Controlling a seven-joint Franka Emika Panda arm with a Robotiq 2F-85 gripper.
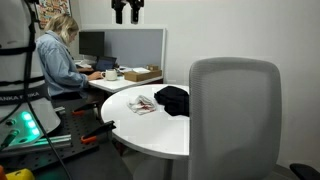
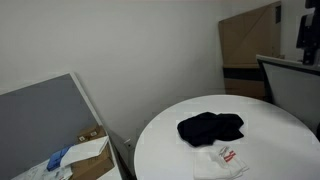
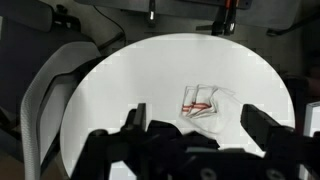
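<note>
A black cloth lies bunched on the round white table. Beside it, apart or nearly so, is a smaller white cloth with red marks, crumpled and partly folded. My gripper hangs high above the table, open and with nothing between its fingers. From the wrist view, the white cloth shows beyond the fingertips, while the gripper body hides much of the black cloth.
A grey chair back stands close against the table. Behind, a person sits at a desk with a mug and cardboard box. Much of the tabletop around the cloths is bare.
</note>
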